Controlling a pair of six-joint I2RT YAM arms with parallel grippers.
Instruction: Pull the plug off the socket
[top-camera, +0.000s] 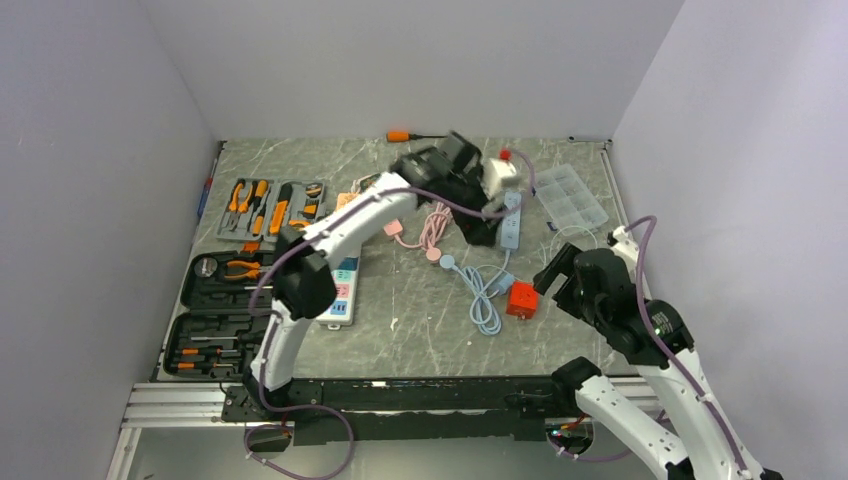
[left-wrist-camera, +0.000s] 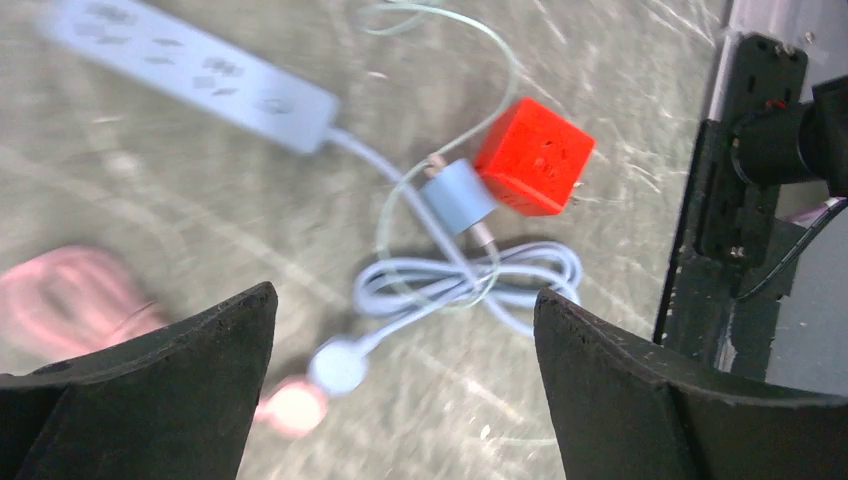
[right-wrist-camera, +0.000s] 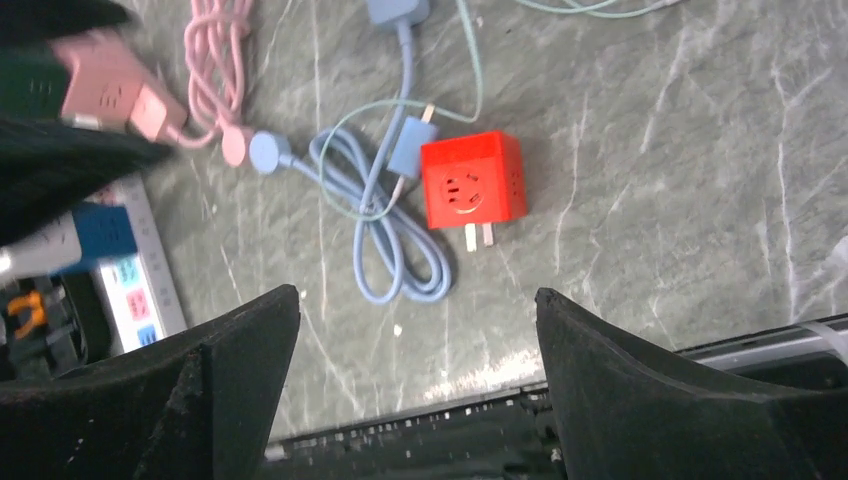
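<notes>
A small blue plug with a thin pale cable lies against the side of the red cube socket; in the left wrist view the same plug (left-wrist-camera: 458, 196) rests over the coiled blue cord. Apart from it, the blue power strip (top-camera: 511, 222) lies farther back. My left gripper is open and empty, blurred above the table left of the strip in the top view. Open too, with nothing between its fingers, my right gripper hovers just right of the red cube.
A pink cord (top-camera: 432, 228) and a white multi-socket strip (top-camera: 341, 295) lie to the left. Tool cases (top-camera: 235, 285) fill the left side. A clear compartment box (top-camera: 570, 197) sits at the back right. Bare table is at the front middle.
</notes>
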